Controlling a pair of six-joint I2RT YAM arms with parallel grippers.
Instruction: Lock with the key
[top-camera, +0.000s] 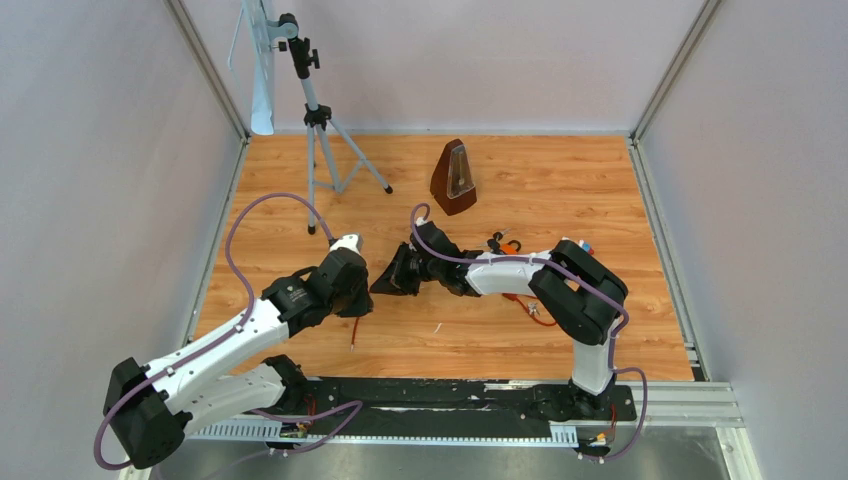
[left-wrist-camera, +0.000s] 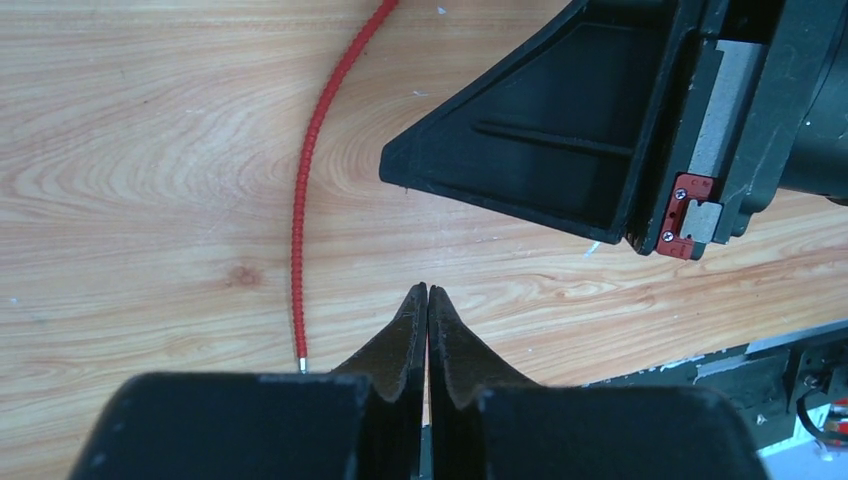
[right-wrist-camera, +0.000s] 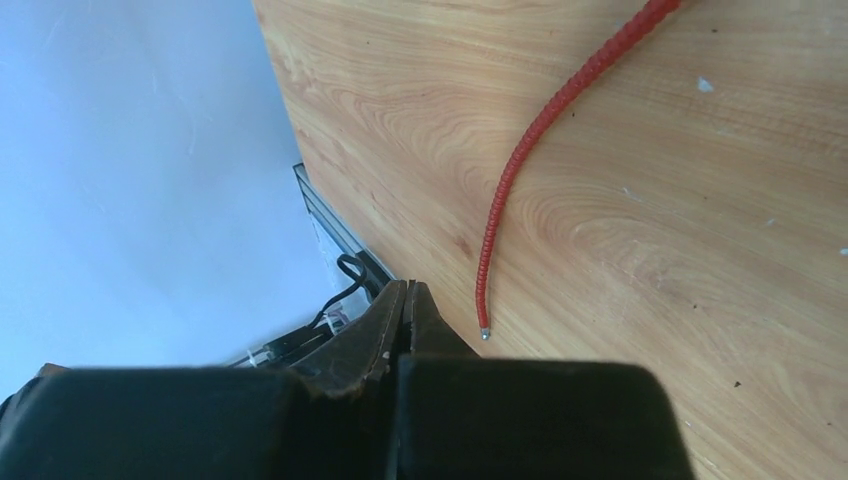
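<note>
The red cable (left-wrist-camera: 301, 205) with its silver end lies on the wooden surface in the left wrist view, left of my left gripper's fingertips and apart from them. My left gripper is shut with nothing visible between its fingers. My right gripper is shut too, empty. In the right wrist view the same cable (right-wrist-camera: 500, 195) passes outside its fingers, the tip just right of them. From the top, only a short piece of cable (top-camera: 355, 334) shows below the left gripper (top-camera: 366, 308), facing the right gripper (top-camera: 376, 290). The cable's lock head and key are in view from the top, just beyond the right arm.
A metronome (top-camera: 455, 178) stands at the back, with a tripod (top-camera: 320, 117) behind on the left. Beyond the right arm lies the black and orange lock head (top-camera: 503, 244); an orange-red loop (top-camera: 540, 319) lies partly under that arm. The surface in front of the metronome is clear.
</note>
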